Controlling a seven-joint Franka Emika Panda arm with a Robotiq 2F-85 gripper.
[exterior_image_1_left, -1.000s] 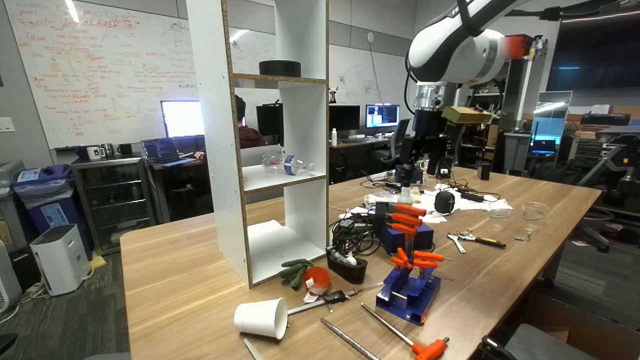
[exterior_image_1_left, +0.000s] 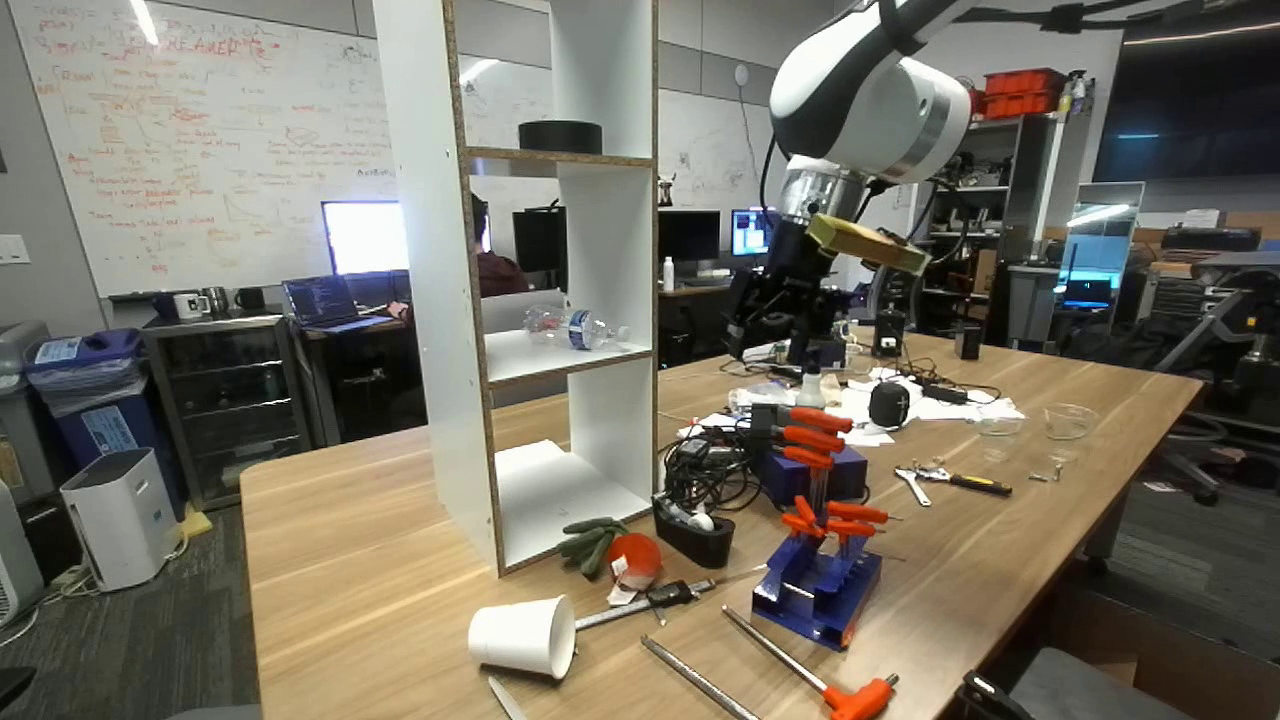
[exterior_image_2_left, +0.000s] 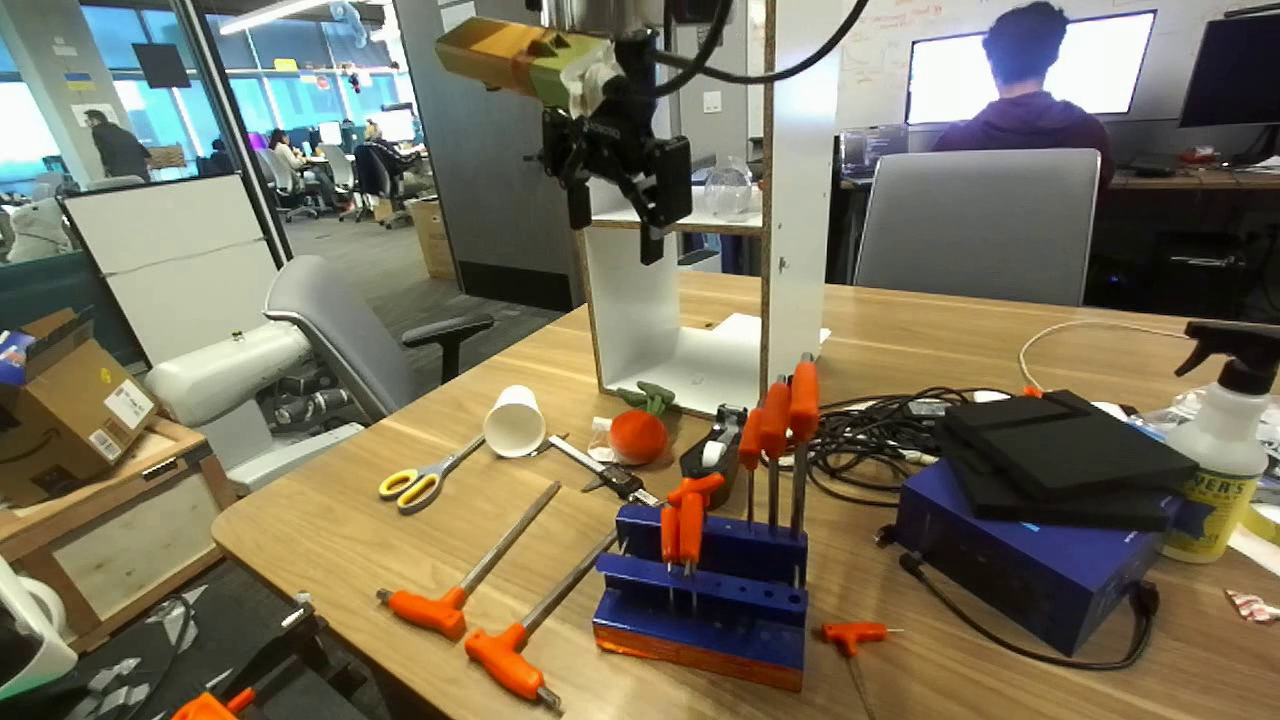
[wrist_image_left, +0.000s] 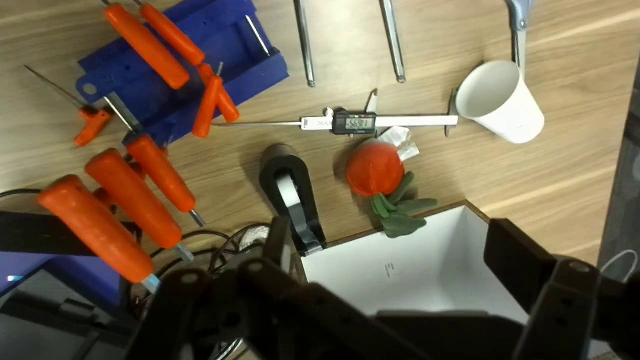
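Observation:
My gripper (exterior_image_2_left: 617, 228) hangs high above the table, its fingers spread apart and nothing between them. In the wrist view the open gripper looks down past the white shelf unit (wrist_image_left: 396, 270). Beyond its fingertips lie a red tomato-like plush (wrist_image_left: 375, 169) with green leaves, a black tape dispenser (wrist_image_left: 292, 198) and a digital caliper (wrist_image_left: 360, 123). A white cup (wrist_image_left: 502, 102) rests on its side. Orange-handled hex keys stand in a blue holder (wrist_image_left: 240, 90). A clear plastic bottle (exterior_image_1_left: 582, 329) lies on the middle shelf.
Scissors (exterior_image_2_left: 416, 486) and two loose orange T-handle keys (exterior_image_2_left: 510, 660) lie near the table edge. Tangled cables (exterior_image_2_left: 858, 450), a blue box (exterior_image_2_left: 1020, 552) and a spray bottle (exterior_image_2_left: 1218, 456) crowd the other side. Bare tabletop (exterior_image_1_left: 348, 540) shows left of the shelf.
The arm has swung left in exterior view 1, toward the shelf, and its gripper is now tilted. The objects on the table and shelves have not moved.

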